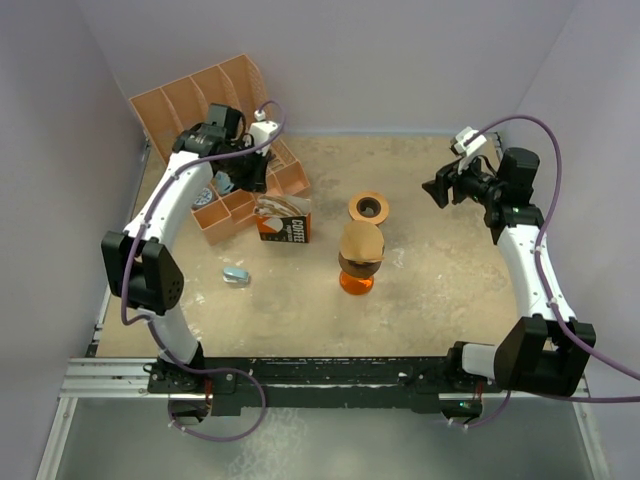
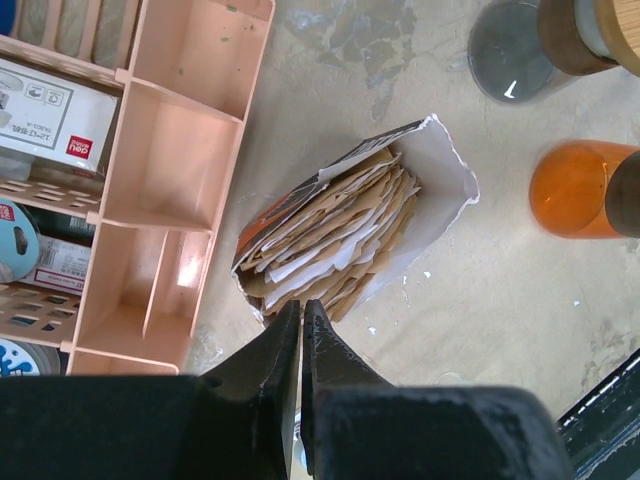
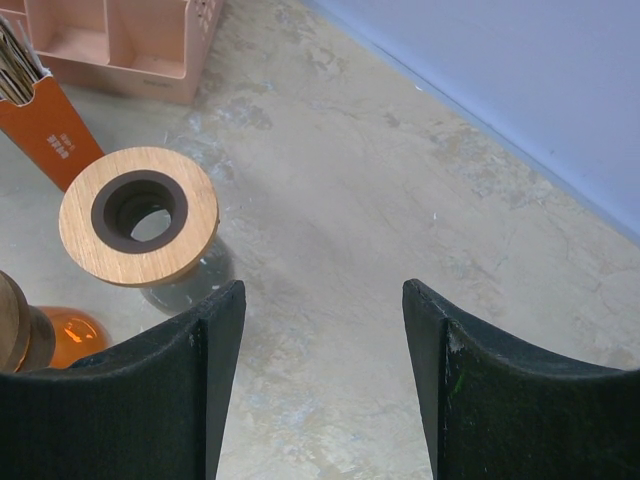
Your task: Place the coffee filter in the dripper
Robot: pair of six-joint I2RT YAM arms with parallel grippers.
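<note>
The coffee box [image 1: 284, 228], black and orange with a torn open top, stands upright, and brown and white coffee filters [image 2: 335, 235] fill it. In the left wrist view my left gripper is shut, its tips meeting with nothing between them, over the near edge of the box. Every visible filter lies outside those fingers. A wooden-rimmed dripper [image 1: 360, 243] with an orange base [image 1: 356, 284] stands right of the box. Behind it is a glass vessel with a round wooden collar [image 3: 138, 217]. Far to the right, my right gripper is open and empty.
A pink compartment organizer [image 1: 225, 215] holding boxes and tape rolls stands directly left of the coffee box. A small pale blue item [image 1: 236, 275] lies in front of it. Bare table [image 1: 440, 270] stretches between the dripper and the right arm.
</note>
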